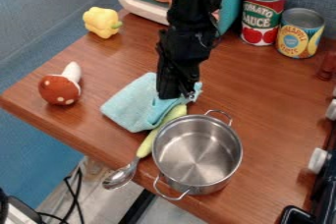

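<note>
The black gripper (176, 88) reaches down from the top centre onto a light blue cloth (132, 103) on the wooden table. Its fingertips are at the cloth's right part, where some cloth is raised around them; whether they are closed on it is unclear. Beside the cloth, a spoon (121, 174) with a pale green handle lies left of a steel pot (197, 154).
Left are a red mushroom toy (59, 89) and a yellow bell pepper (102, 22). Cans (261, 17) stand at the back right, a teal-and-white toy behind the arm, and a black appliance (313, 194) at the right edge. The table's front-left edge is near the cloth.
</note>
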